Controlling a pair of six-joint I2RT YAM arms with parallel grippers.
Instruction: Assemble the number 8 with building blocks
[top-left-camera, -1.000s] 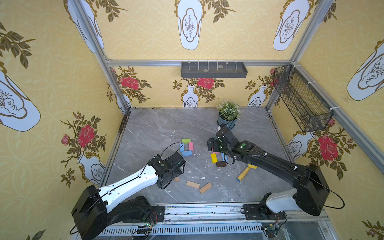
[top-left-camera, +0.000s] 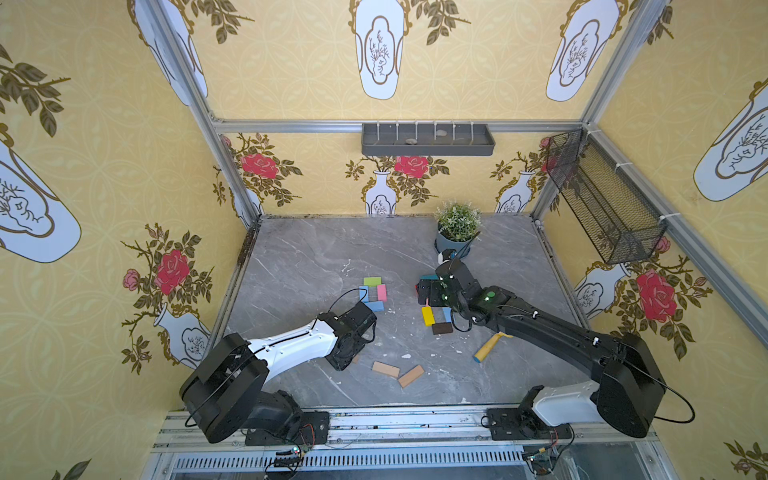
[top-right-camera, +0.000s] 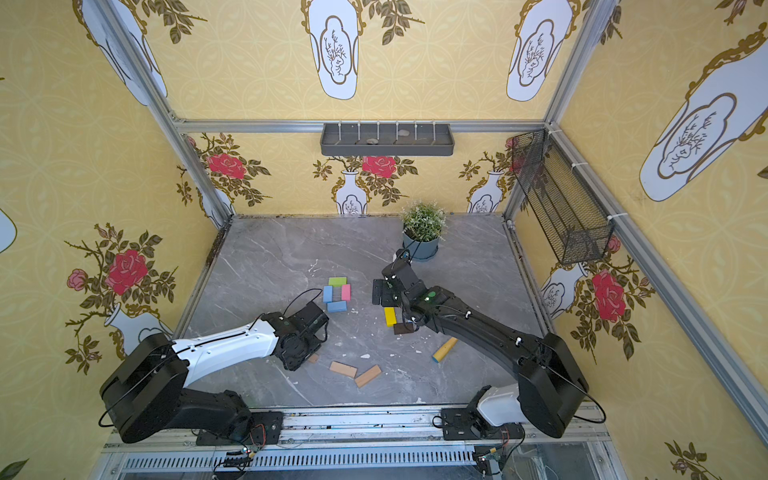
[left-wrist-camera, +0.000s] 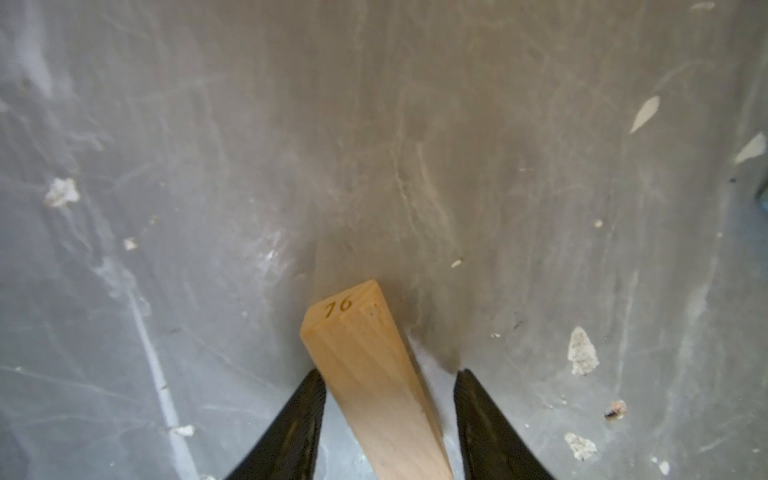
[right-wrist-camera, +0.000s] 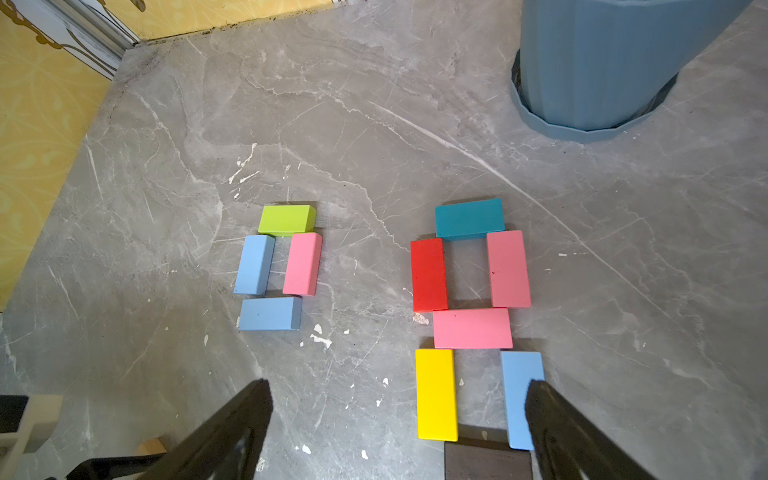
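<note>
My left gripper is open, its fingers (left-wrist-camera: 300, 424) on either side of a plain wooden block (left-wrist-camera: 364, 344) marked 76. A gap shows on the block's right; I cannot tell whether the left finger touches it. In the right wrist view, a green block (right-wrist-camera: 286, 219), blue block (right-wrist-camera: 254, 265), pink block (right-wrist-camera: 302, 265) and lower blue block (right-wrist-camera: 270, 313) form one loop. Right of it, teal (right-wrist-camera: 469, 219), red (right-wrist-camera: 429, 275), pink, yellow (right-wrist-camera: 436, 393), blue (right-wrist-camera: 517, 400) and dark brown (right-wrist-camera: 488, 461) blocks make a two-loop figure. My right gripper hangs open above, empty.
Two loose wooden blocks, one (top-left-camera: 385, 369) left of the other (top-left-camera: 411, 376), lie near the front. A yellow-handled tool (top-left-camera: 489, 346) is at the right. A potted plant (top-left-camera: 456, 228) stands behind the two-loop figure. The back left is clear.
My left arm has reached forward, and its gripper has shifted slightly right over the wooden block. The right arm has moved only a little. The laid block figures look unchanged.
</note>
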